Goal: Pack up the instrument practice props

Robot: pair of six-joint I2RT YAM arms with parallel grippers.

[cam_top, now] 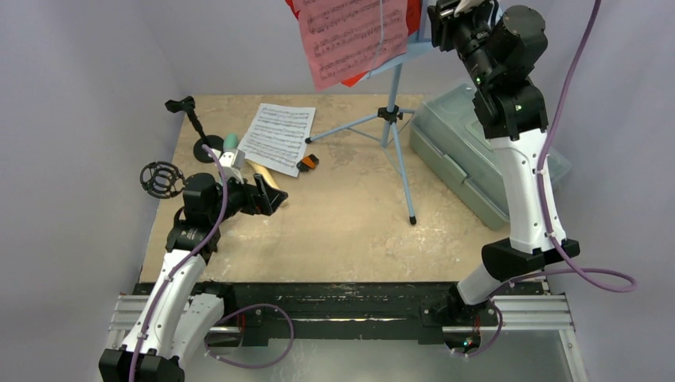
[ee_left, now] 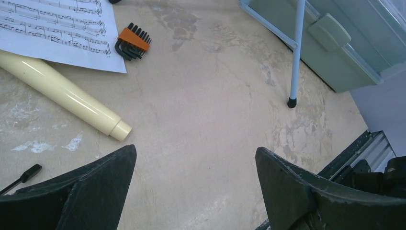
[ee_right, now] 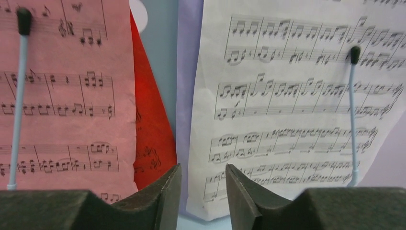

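Observation:
At the music stand [cam_top: 391, 103], my right gripper has its fingertips apart in front of the lower left edge of a white music sheet [ee_right: 287, 105]. The sheet shows through the gap; I cannot tell whether its edge lies between the fingers. A pink sheet [ee_right: 62, 100] overlaps a red one [ee_right: 148, 120] on the left of the stand. My left gripper is open and empty over the table. Beyond it lie a cream tube [ee_left: 72, 96], an orange-and-black clip-like piece [ee_left: 133, 41] and a loose music page [ee_left: 57, 28].
A lidded green-grey box [cam_top: 470, 151] stands at the right, beside the stand's legs. On the left are a small black stand [cam_top: 205, 143] and a round black frame [cam_top: 161, 180]. The table's middle front is clear.

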